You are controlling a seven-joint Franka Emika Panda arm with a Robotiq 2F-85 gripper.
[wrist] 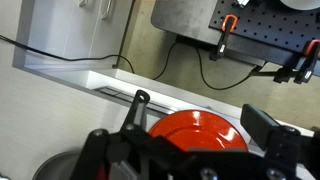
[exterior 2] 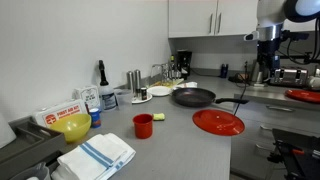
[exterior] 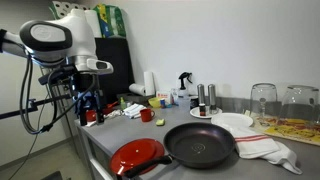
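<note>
My gripper is open, and nothing shows between its fingers. In the wrist view it hangs high, with a red round lid or plate (wrist: 195,127) below, partly covered by the gripper body. The same red disc (exterior: 138,155) lies at the counter's near edge in exterior view 1. Beside it rests a black frying pan (exterior: 199,145), its handle reaching over the red disc. Behind the pan are a white plate (exterior: 233,120) and a white towel with red stripes (exterior: 268,148). A red mug (exterior 2: 143,125) stands apart from them.
Upturned glass jars (exterior: 300,103) stand at the far right. A yellow bowl (exterior 2: 73,126), a striped cloth (exterior 2: 97,155) and a green-yellow sponge (exterior 2: 158,116) occupy other parts of the counter. Bare counter (exterior 2: 185,155) shows between cloth and red disc. Clamps (wrist: 228,32) fix the robot's stand.
</note>
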